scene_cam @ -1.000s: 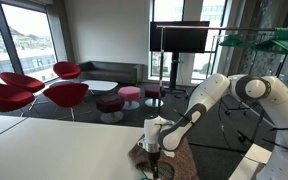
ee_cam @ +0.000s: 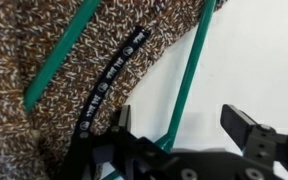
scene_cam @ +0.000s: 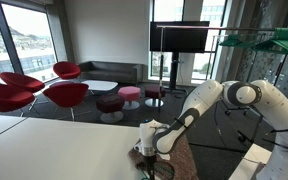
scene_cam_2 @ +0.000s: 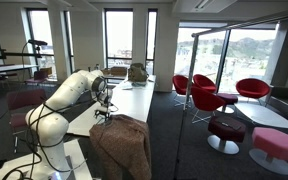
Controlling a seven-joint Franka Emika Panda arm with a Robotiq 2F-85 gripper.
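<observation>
A brown speckled knitted garment [ee_cam: 84,70] fills the left of the wrist view; in exterior view 2 the brown cloth [scene_cam_2: 122,148] drapes over the white table's near end. Green hanger bars [ee_cam: 192,70] show in the wrist view, one across the cloth and another over bare white table. A black strip with white lettering [ee_cam: 109,82] lies along the fabric. My gripper is open, its fingers on either side of the green bar over the table. Whether they touch the bar cannot be told. In exterior view 1 the gripper [scene_cam: 148,155] is low over the cloth's edge.
The white table [scene_cam: 64,150] is bare to the left in exterior view 1. Several green hangers [scene_cam: 274,42] hang on a rack at the upper right. Red chairs [scene_cam: 12,95] and a dark sofa [scene_cam: 114,72] stand beyond the table.
Over the last second my gripper has shifted slightly left and downward in exterior view 1. The cloth and surroundings look unchanged.
</observation>
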